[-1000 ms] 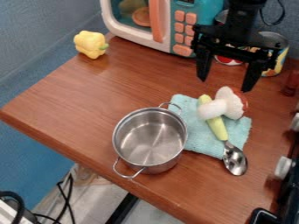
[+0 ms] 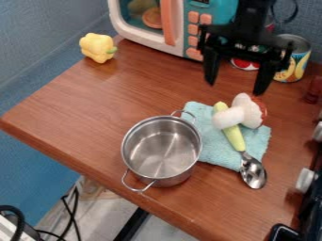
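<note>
My black gripper (image 2: 235,77) hangs open over the back right of the wooden table, its two fingers apart with nothing seen between them. Below it, a light teal cloth (image 2: 254,137) carries a white mushroom-like toy (image 2: 240,111) with some red and a spoon (image 2: 251,170) with a yellow handle. A steel pot (image 2: 160,151) with two handles stands left of the cloth. A yellow toy (image 2: 98,47) sits at the back left edge.
A toy microwave (image 2: 161,19) stands at the back. Cans (image 2: 296,58) are behind the gripper. A black device (image 2: 304,202) lines the right edge. The table's left middle is clear.
My gripper has moved slightly left. The objects on the table stay where they were.
</note>
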